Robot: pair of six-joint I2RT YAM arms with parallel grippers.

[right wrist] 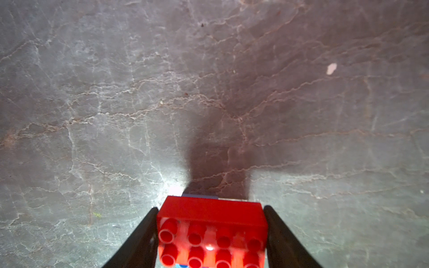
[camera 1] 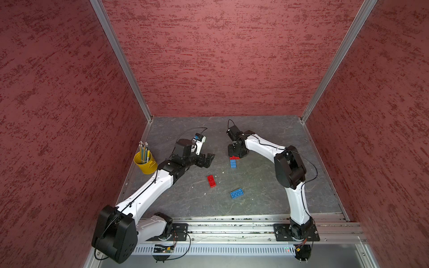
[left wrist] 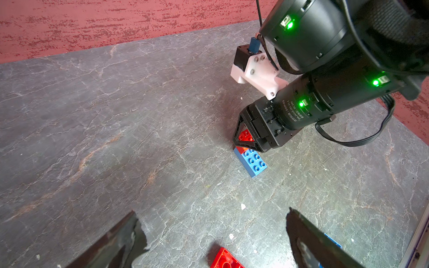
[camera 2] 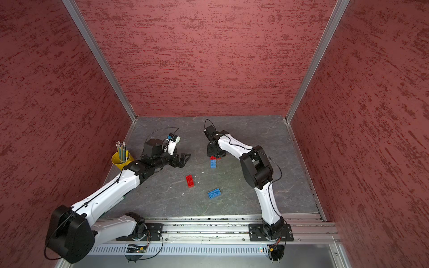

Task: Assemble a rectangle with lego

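Observation:
In the right wrist view a red brick point(right wrist: 212, 210) is pinched across its length, my right gripper being shut on it. That brick point(left wrist: 245, 135) sits over the far end of a blue brick point(left wrist: 253, 163) on the table; whether its studs are pressed home cannot be told. Off to the left, my left gripper point(camera 1: 208, 159) hangs open and empty. A second red brick point(camera 1: 211, 181) lies on the table in front of it. Closer to the front edge rests another blue brick point(camera 1: 236, 193), apart from the others.
A yellow cup point(camera 1: 147, 166) with several pens stands at the table's left edge. Bare table point(camera 1: 268, 192) lies to the right of the loose bricks. The right forearm point(camera 1: 268, 148) crosses the back right area.

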